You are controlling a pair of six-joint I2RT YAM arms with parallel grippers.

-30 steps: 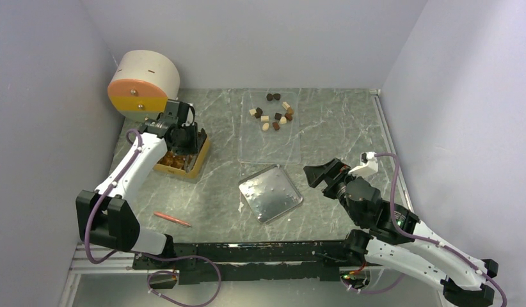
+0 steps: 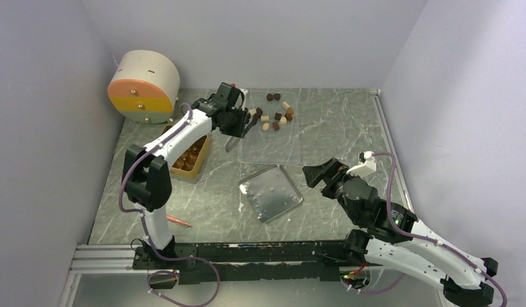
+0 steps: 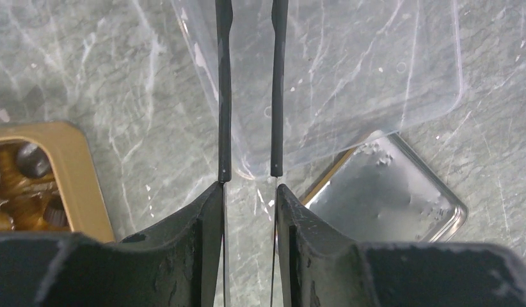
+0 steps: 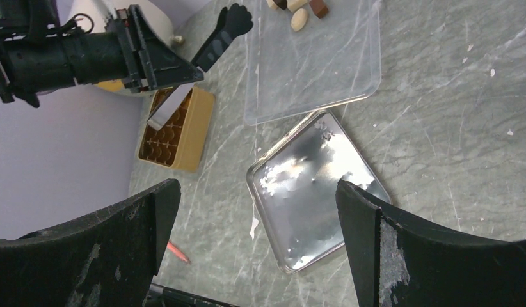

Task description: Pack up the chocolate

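Observation:
Small brown and cream chocolates (image 2: 275,126) lie in a clear plastic tray (image 2: 268,150) at the back. A tan box (image 2: 195,167) with a moulded brown insert stands left, partly hidden by my left arm. My left gripper (image 2: 241,128) hangs over that tray's left side, holding black-tipped metal tongs, nothing seen between their tips. My right gripper (image 2: 318,171) stays at front right, open in the right wrist view, above the steel tray's right.
A steel tray (image 2: 270,192) lies front centre. A red rod (image 2: 177,220) lies front left. A white rounded cabinet (image 2: 145,70) stands back left. The marble surface on the right is clear.
My left gripper has risen out from over the tan box and moved right to the clear tray. The right arm is essentially still.

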